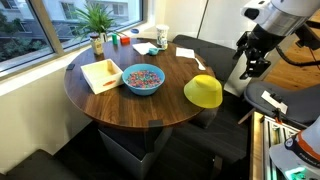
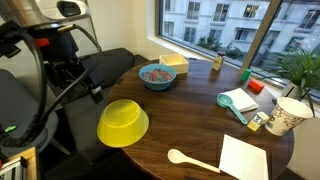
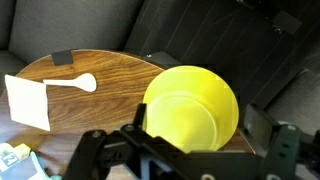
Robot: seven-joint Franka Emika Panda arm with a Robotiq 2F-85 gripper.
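Observation:
My gripper (image 1: 250, 65) hangs in the air at the right, above and apart from the table. In the wrist view its dark fingers stand wide apart along the bottom, with nothing held between them. Below them, at the table's edge, lies a yellow bowl (image 3: 190, 108), which appears to be upside down. Exterior view 2 shows that yellow bowl (image 2: 122, 124) at the near left edge of the table. A blue bowl (image 1: 144, 79) filled with small reddish pieces sits farther in. Behind it rests a pale yellow tray (image 1: 101, 75).
On the round wooden table (image 2: 190, 125) lie a white spoon (image 2: 192, 159), a white sheet (image 2: 243, 159) and a teal cup with a handle (image 2: 238, 100). A potted plant (image 1: 96, 19) stands by the window. The table's middle is mostly bare.

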